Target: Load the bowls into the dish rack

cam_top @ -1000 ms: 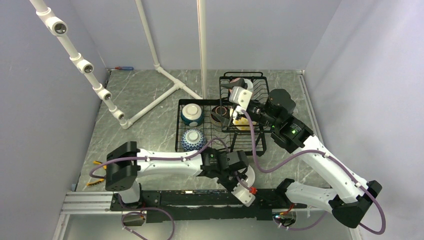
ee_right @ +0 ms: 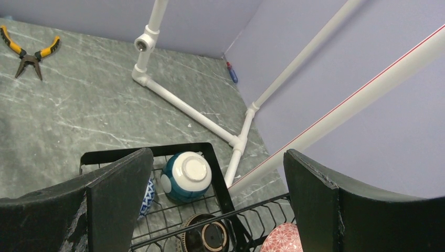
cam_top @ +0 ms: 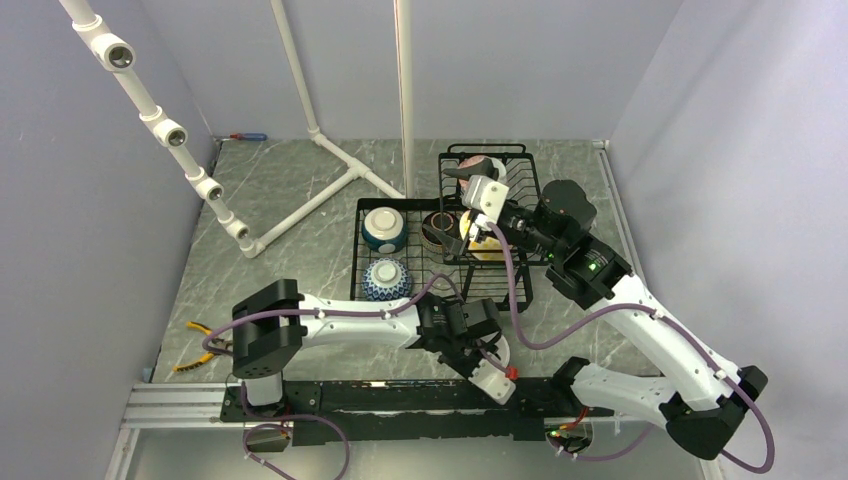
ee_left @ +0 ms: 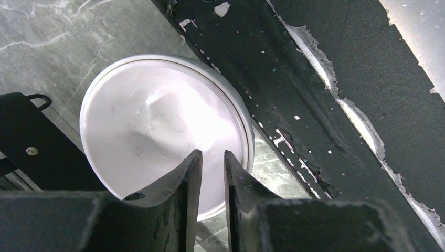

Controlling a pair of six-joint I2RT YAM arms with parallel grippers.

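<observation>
A white bowl (ee_left: 157,121) lies hollow side up near the table's front edge; my left gripper is over its rim, part open with a narrow gap, nothing visibly held. In the top view my left arm mostly hides it. The black dish rack (cam_top: 354,250) holds an upside-down teal bowl (cam_top: 384,228), a blue patterned bowl (cam_top: 386,280) and a dark bowl (ee_right: 202,236). A red patterned bowl (ee_right: 281,240) sits in the upper rack. My right gripper stands open above the rack, with nothing between its fingers.
Yellow pliers (cam_top: 188,364) lie at the left of the table, and a screwdriver (cam_top: 247,136) at the back left. White pipes (cam_top: 300,215) run behind the rack. The table's left part is mostly clear, apart from the pliers, screwdriver and white pipes.
The right arm looks unmoved.
</observation>
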